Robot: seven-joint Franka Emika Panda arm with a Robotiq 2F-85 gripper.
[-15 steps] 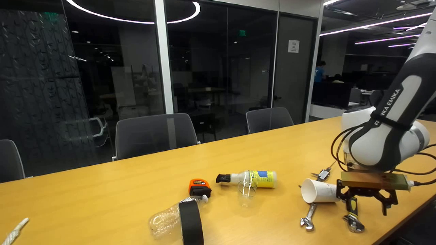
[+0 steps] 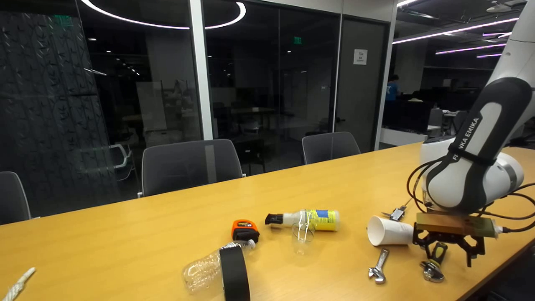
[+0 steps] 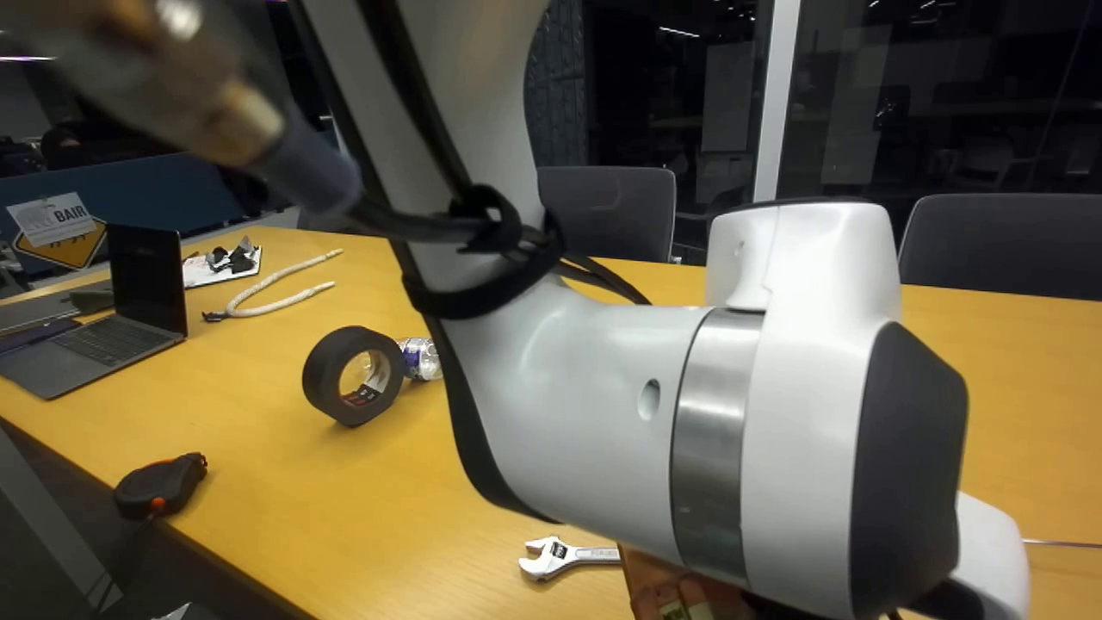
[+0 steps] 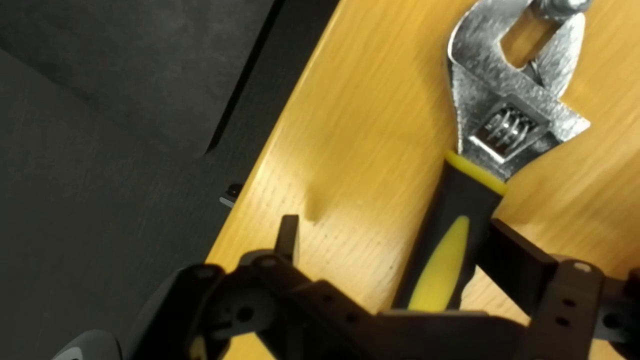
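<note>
The adjustable wrench with the black-and-yellow handle (image 4: 441,258) lies on the table near its edge, metal head (image 4: 510,102) pointing away from my gripper. My fingers stand apart on either side of that handle. One finger (image 4: 516,264) is right against or very close to the handle; a wide gap of bare wood separates the other fingertip from it. In the first exterior view, the gripper (image 2: 447,255) hangs low over this wrench (image 2: 434,268). A white cup (image 2: 391,231) lies on its side close by the gripper.
A smaller silver wrench (image 2: 379,266) lies beside the cup, with a caliper (image 2: 397,213) behind. Further off are a spray bottle (image 2: 321,220), a clear glass (image 2: 302,235), an orange tape measure (image 2: 244,230), a plastic bottle (image 2: 203,271) and black tape (image 2: 234,275).
My gripper has shifted slightly left in the first exterior view. The black-and-yellow wrench has turned a little, its handle end swinging right, and the cup has moved slightly left.
</note>
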